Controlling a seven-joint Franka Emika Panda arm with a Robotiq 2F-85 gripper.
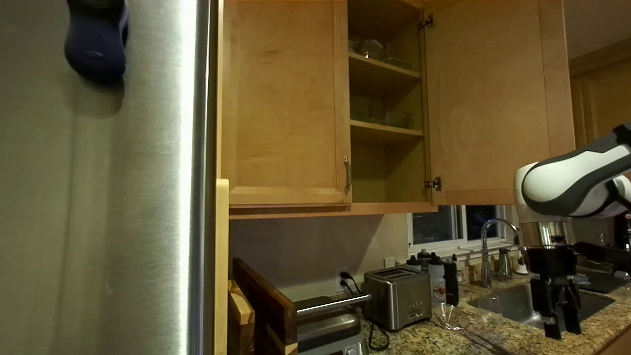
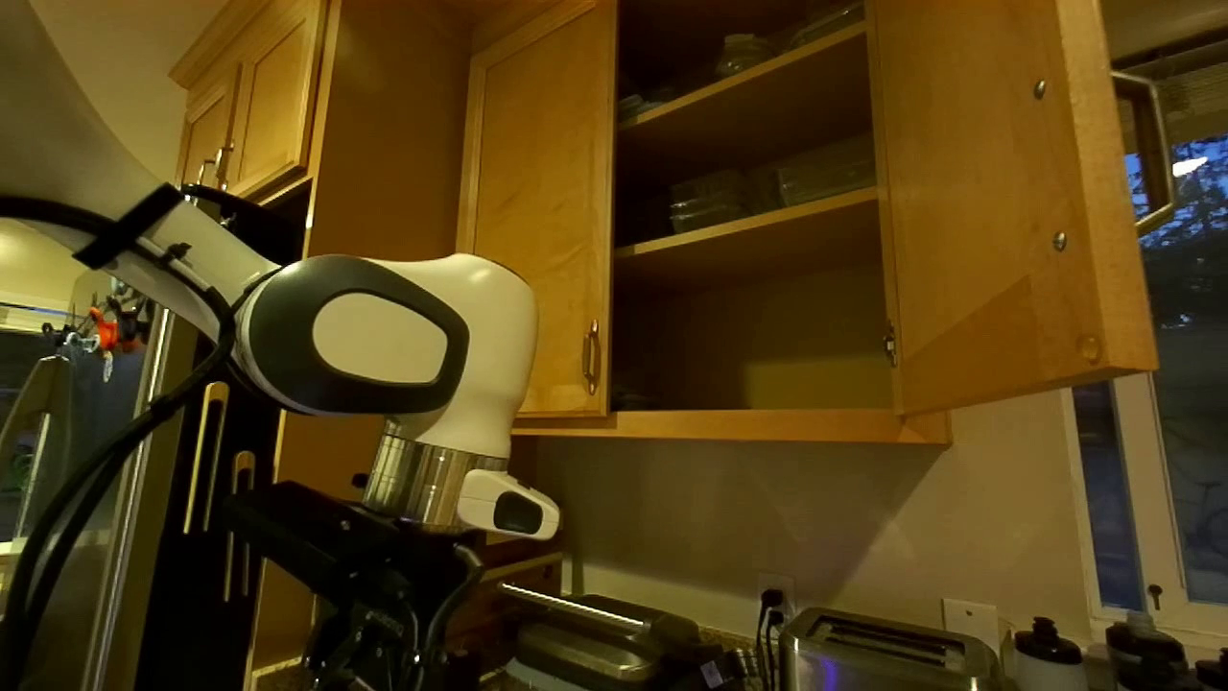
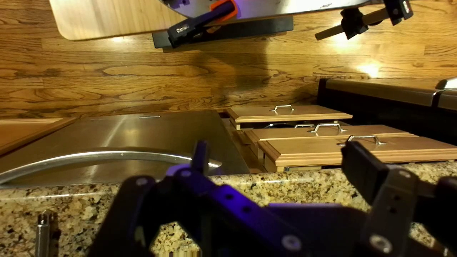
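My gripper points down in front of the counter by the sink. In the wrist view, the gripper is open, its fingers wide apart with nothing between them. Beneath it run the granite counter's edge and the wooden floor. Above the counter, the right door of the upper cabinet is swung open; its left door is closed. Glassware stands on the upper shelves, while the bottom compartment looks empty, though dim. The fingertips are out of sight in exterior view 2.
A steel toaster, several bottles and a wire whisk occupy the counter. The sink lies behind my gripper in exterior view 1. Drawers stand pulled out below the counter, beside a steel appliance front.
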